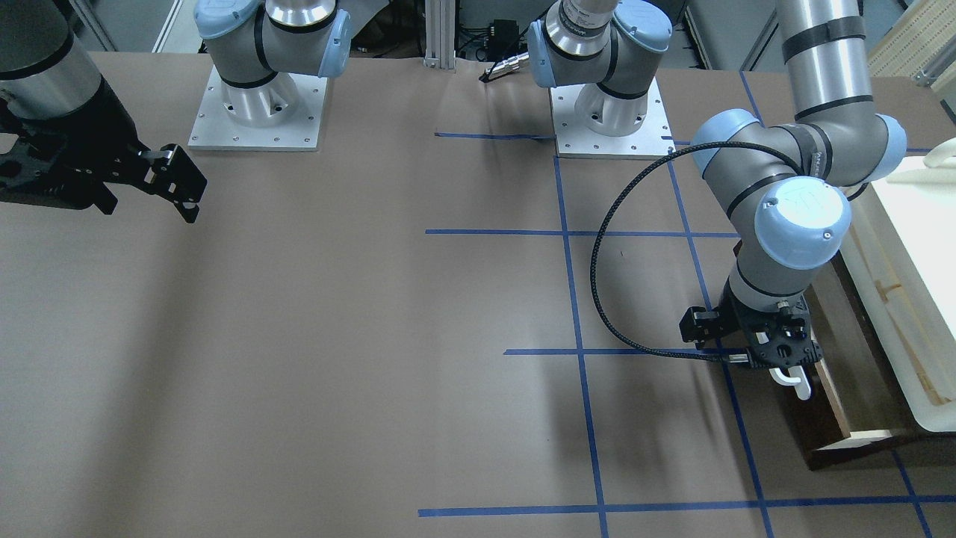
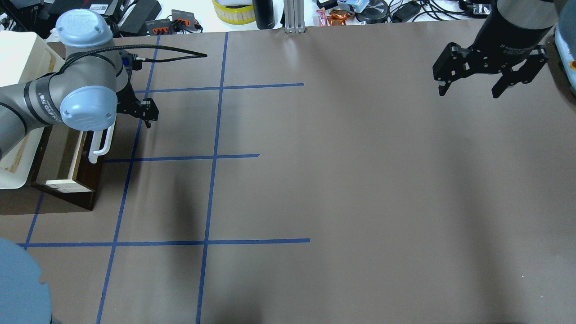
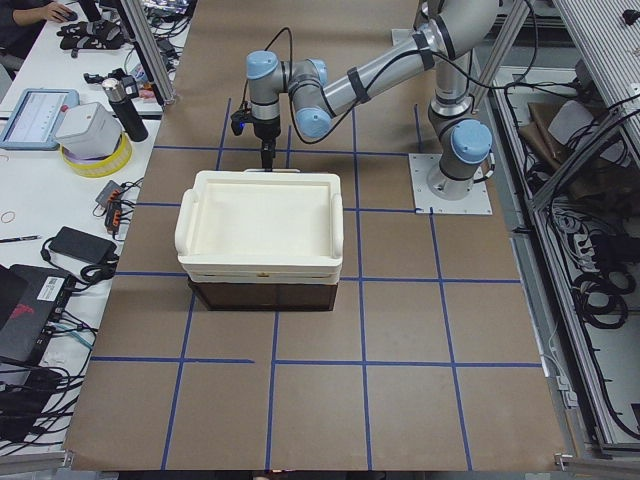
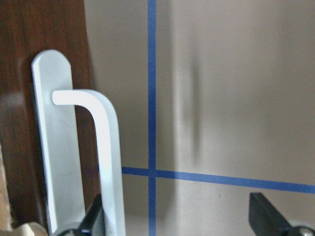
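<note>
My gripper (image 1: 744,341) is at the white handle (image 1: 800,384) on the front of a dark wooden drawer (image 2: 86,170), which stands partly out of a box with a cream top (image 3: 260,225). In the left wrist view the handle (image 4: 108,157) runs down at the left; one black finger (image 4: 93,219) meets its lower part, the other finger (image 4: 268,216) stands well apart at the right, so the gripper is open. The drawer's inside, seen in the front and top views, shows bare light wood.
The taped grid floor (image 1: 403,359) left of the drawer is clear. Another black gripper (image 2: 486,70) hangs at the far side, and further arm bases (image 1: 609,125) stand at the back.
</note>
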